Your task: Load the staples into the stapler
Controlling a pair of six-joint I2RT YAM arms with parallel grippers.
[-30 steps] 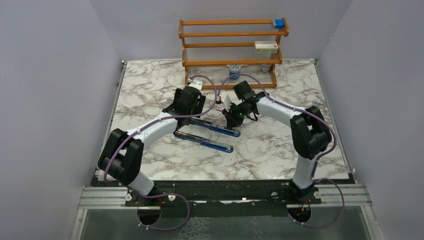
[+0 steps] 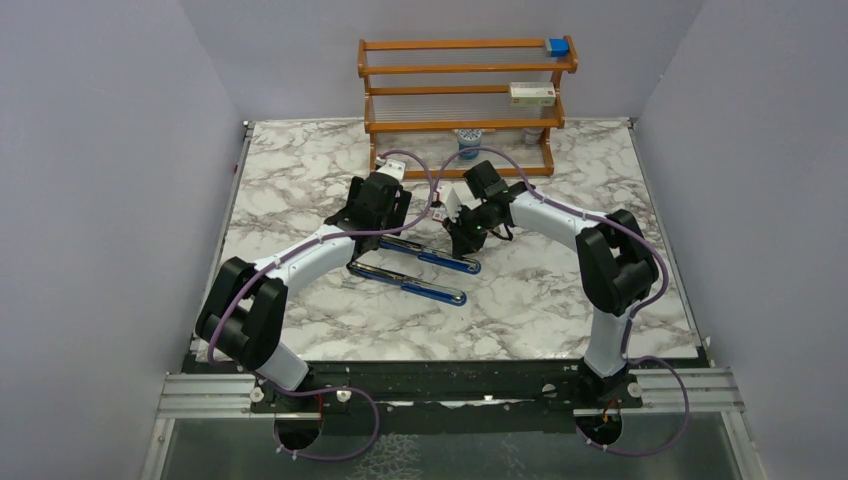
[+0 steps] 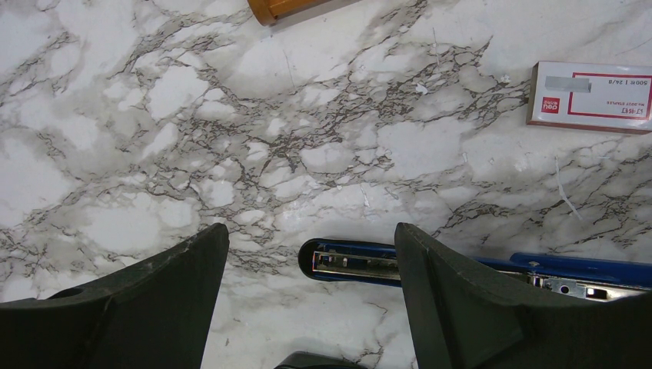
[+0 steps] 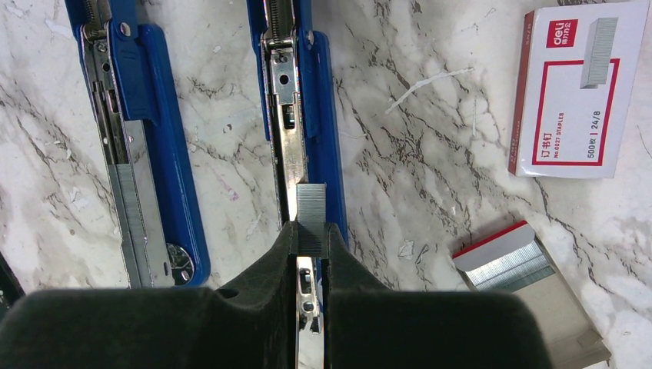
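Observation:
Two long blue staplers lie opened out on the table. In the right wrist view, my right gripper is shut on a grey strip of staples [image 4: 311, 206], held over the metal channel of the nearer stapler [image 4: 291, 165]. Whether the strip touches the channel cannot be made out. A row of staples [image 4: 129, 200] sits in the channel of the other stapler [image 4: 177, 169]. My left gripper stands part open, nothing between its fingers, above one end of the back stapler [image 3: 350, 260].
A closed white staple box [image 4: 573, 115] lies to the side of the staplers. Near it is an opened box tray [image 4: 553, 307] with more staples inside. A wooden rack [image 2: 465, 126] stands at the back. Table on both sides is otherwise clear.
Only a very slight shift of the right arm shows over the last second. The left arm and both staplers look the same.

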